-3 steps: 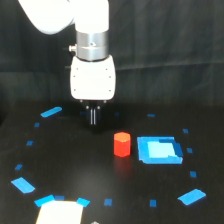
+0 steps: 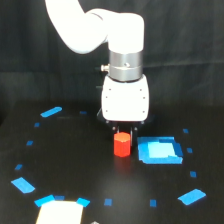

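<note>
A red block [image 2: 122,146] stands on the dark table, near the middle of the camera view. Directly over its top edge is my gripper [image 2: 124,129], with the white hand [image 2: 125,98] pointing down. The dark fingers blend into the background, so their spacing and any contact with the block are unclear. Just right of the block lies a blue tray [image 2: 175,158] with a pale inner area.
A pale box-like object [image 2: 60,212] is at the lower left edge. Blue tape strips [image 2: 22,185] and small blue marks are scattered across the table. Open table surface lies left of the block.
The arm has shifted right and lower in the view, from left of the red block to right over it. Block and tray stay where they were.
</note>
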